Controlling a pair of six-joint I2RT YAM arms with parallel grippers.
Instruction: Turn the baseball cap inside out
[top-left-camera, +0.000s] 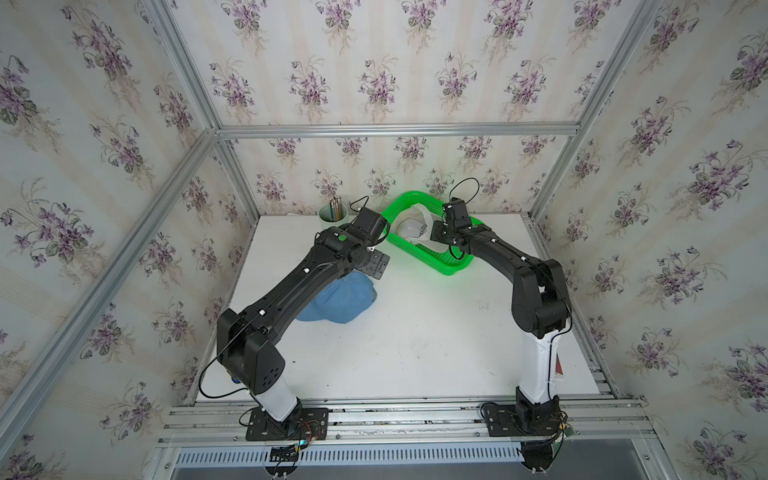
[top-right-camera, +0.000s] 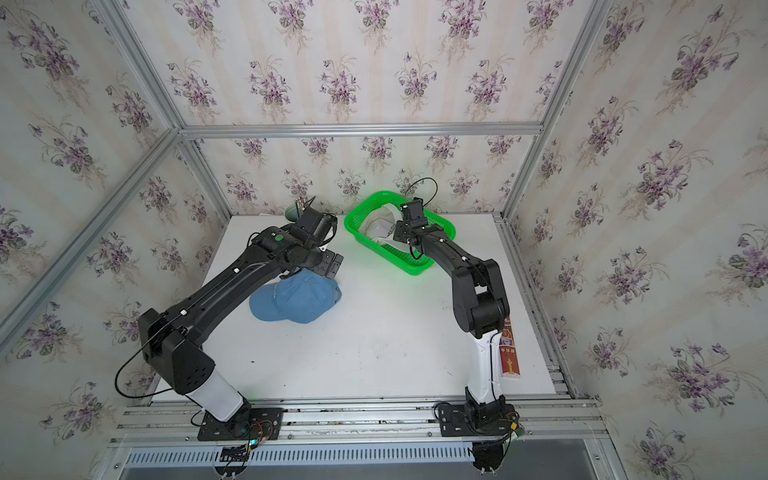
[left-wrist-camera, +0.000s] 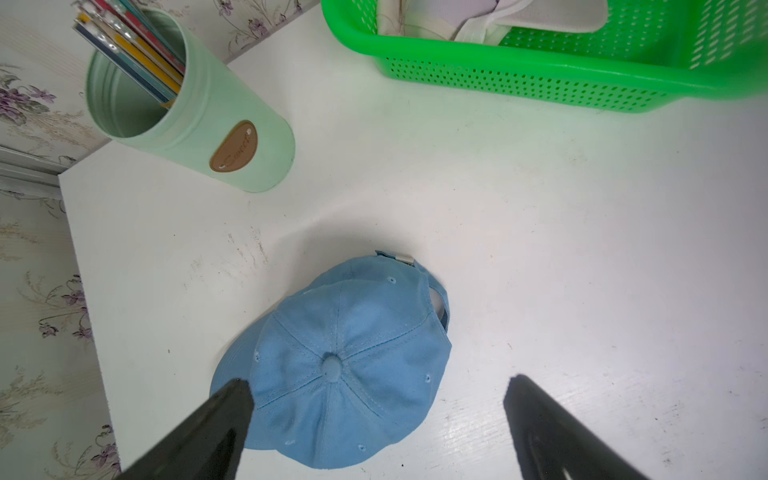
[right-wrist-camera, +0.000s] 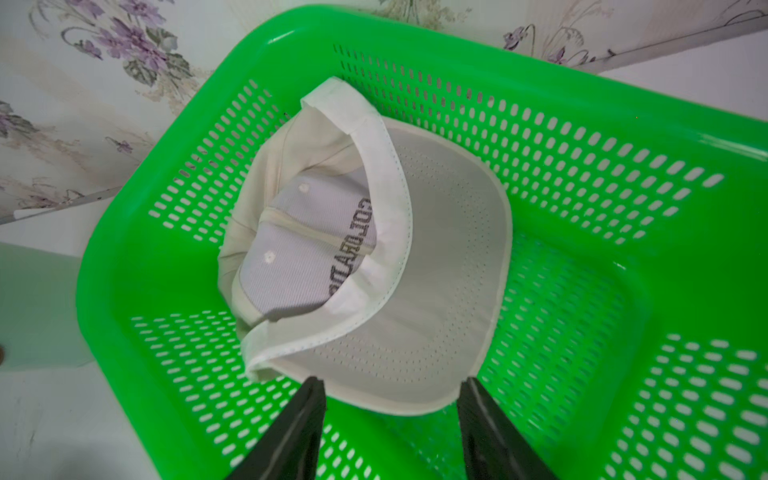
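A blue baseball cap (left-wrist-camera: 344, 384) lies crown up on the table, brim toward the left in the top right view. My left gripper hangs open above it, nothing between its fingers. In the green basket (right-wrist-camera: 656, 240) lies a light cap (right-wrist-camera: 384, 208), its opening up, with mirrored lettering visible inside. My right gripper is open over the basket, near that cap's brim, holding nothing.
A mint cup (left-wrist-camera: 248, 152) of pens and pencils stands at the back left. An orange printed item (top-right-camera: 509, 360) lies along the right edge. The middle and front of the table are clear.
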